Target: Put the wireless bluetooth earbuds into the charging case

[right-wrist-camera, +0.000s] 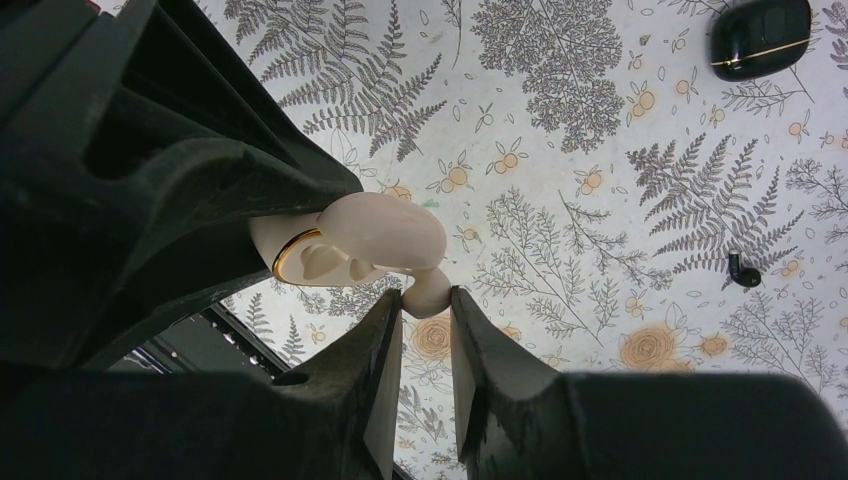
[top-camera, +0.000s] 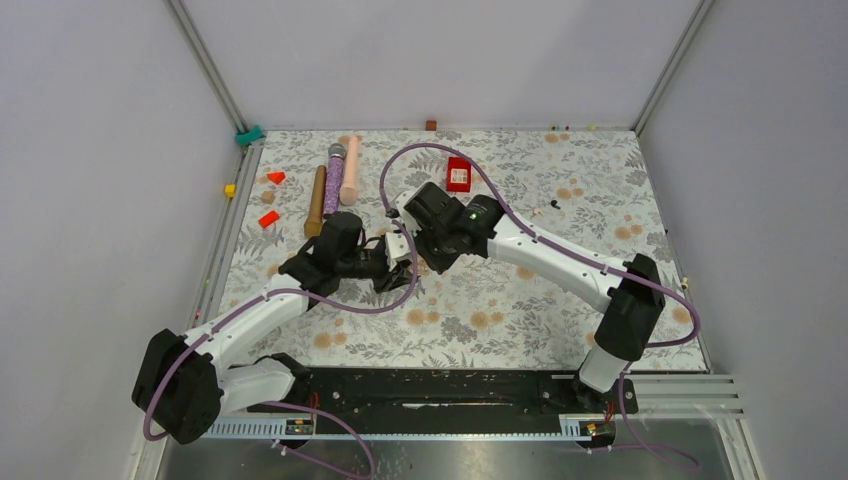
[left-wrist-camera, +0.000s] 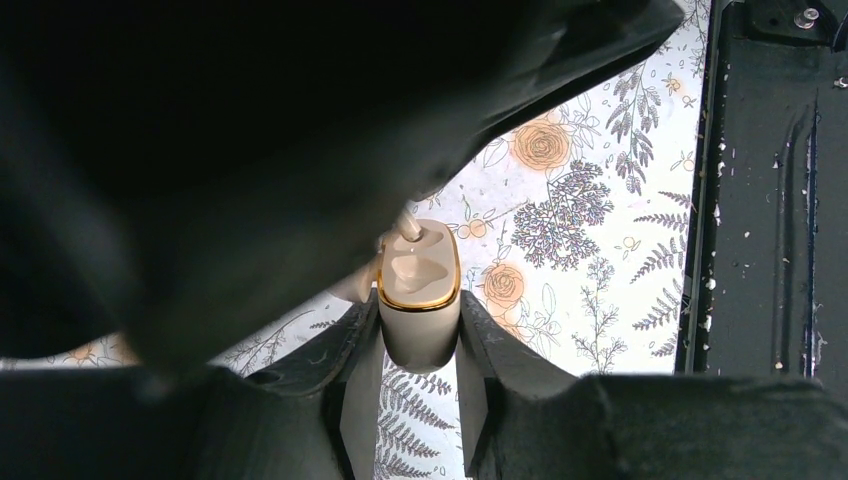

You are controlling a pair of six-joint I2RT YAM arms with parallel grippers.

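In the left wrist view, my left gripper is shut on the pale pink charging case [left-wrist-camera: 420, 330], upright and open, with gold rim and moulded hollow on top. A pale stem shows at its far side, partly hidden by the dark right gripper above. In the right wrist view, my right gripper is shut on a pale earbud [right-wrist-camera: 428, 290], just beside the case's open face. The case lid [right-wrist-camera: 380, 228] shows above that face. Whether the earbud is inside a slot I cannot tell. In the top view, both grippers meet near the middle, hiding the case.
A black case [right-wrist-camera: 760, 40] and black earbud [right-wrist-camera: 744, 272] lie on the mat. A red box [top-camera: 459, 175] stands at the back. Rollers [top-camera: 350, 170] and small red blocks [top-camera: 269, 218] lie left. The front and right of the mat are fairly clear.
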